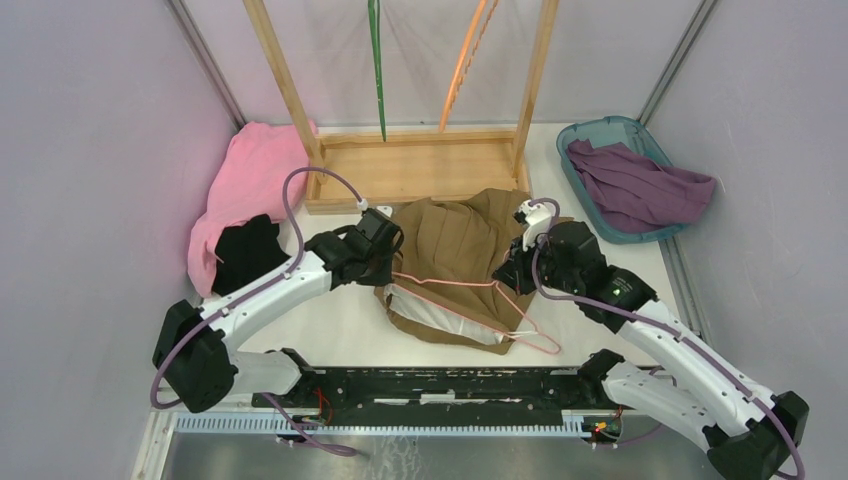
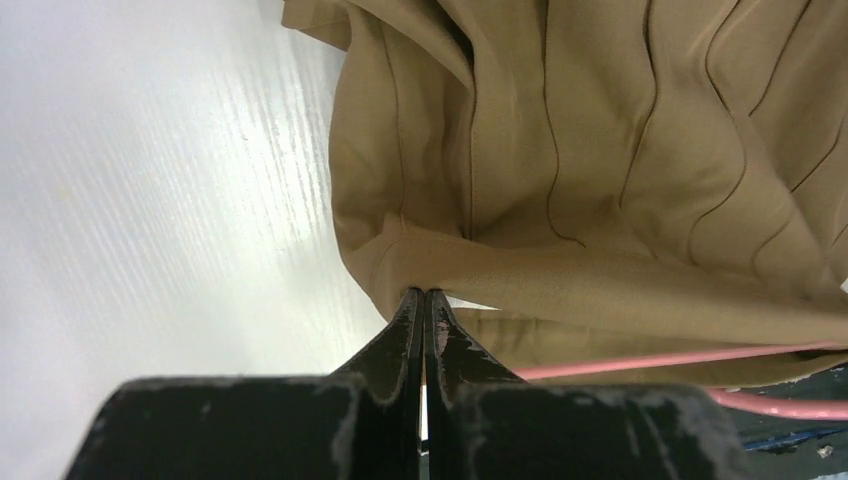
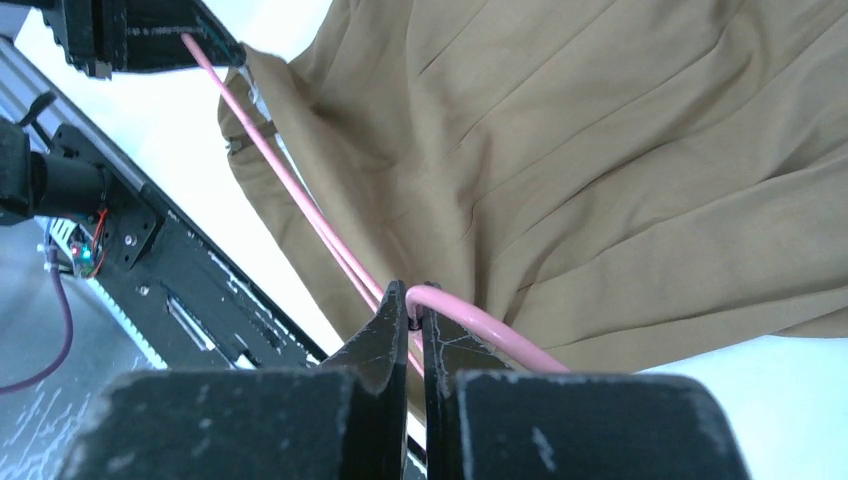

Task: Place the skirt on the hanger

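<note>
The brown skirt [image 1: 450, 240] lies rumpled in the middle of the table, its white inside showing along the near edge. My left gripper is shut on a fold of its fabric at the skirt's left part. My right gripper is shut on the pink hanger [image 3: 485, 325], which is held above the skirt and stretches across it toward the left gripper and the near edge. In the top view both arms' wrists hide parts of the skirt and hanger.
Behind stands a wooden rack [image 1: 420, 165] with green and orange hangers hanging. A pink cloth [image 1: 250, 170] and black cloth [image 1: 240, 255] lie at left. A teal basket [image 1: 630, 236] with purple cloth is at back right. White table shows on both sides of the skirt.
</note>
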